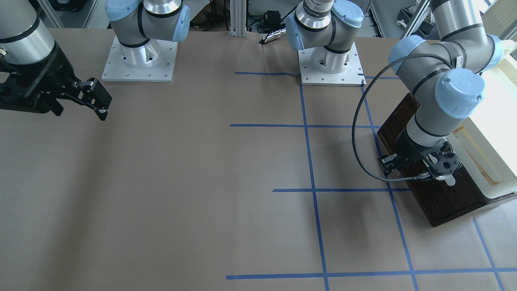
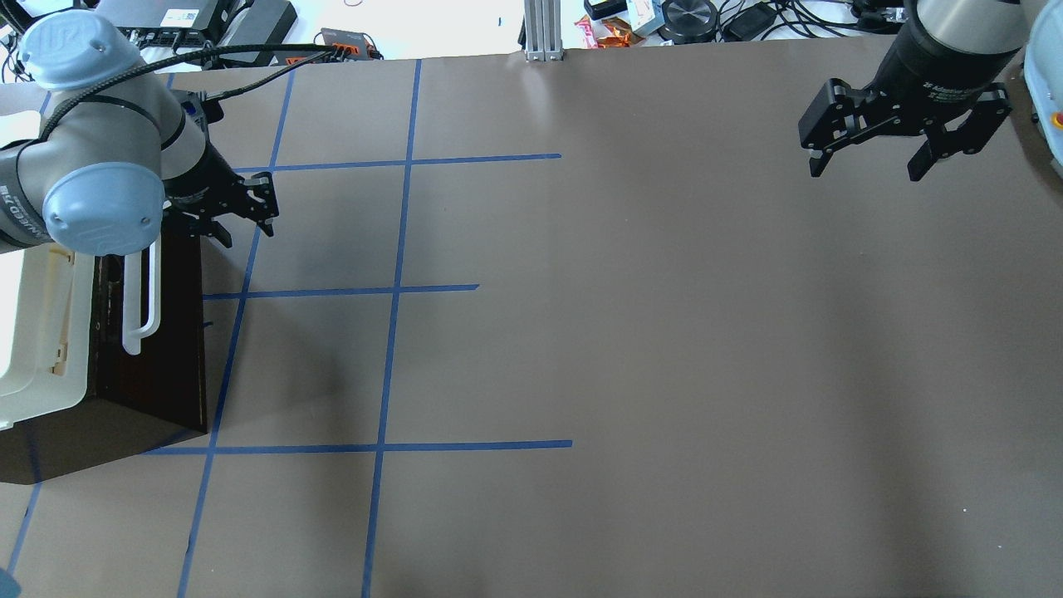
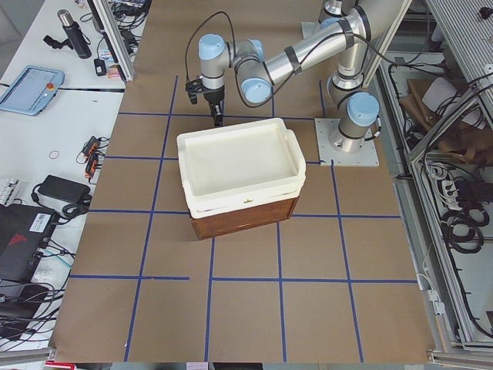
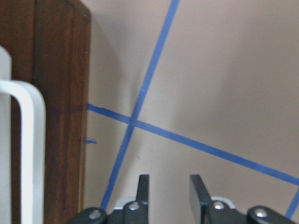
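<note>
A dark wooden drawer box [image 1: 436,203] with a white tray top [image 3: 240,168] stands on the floor. A white handle [image 2: 134,319] is on its dark face, also along the left edge of the wrist view [image 4: 32,154]. My gripper [image 2: 247,239] is just off that face, beside the handle, over the taped floor. In the wrist view the gripper is open, with bare floor between its fingers.
Other arms stand on white base plates [image 1: 332,77]; a black gripper [image 2: 867,174] hangs at the far side. The taped floor [image 2: 598,349] in the middle is clear.
</note>
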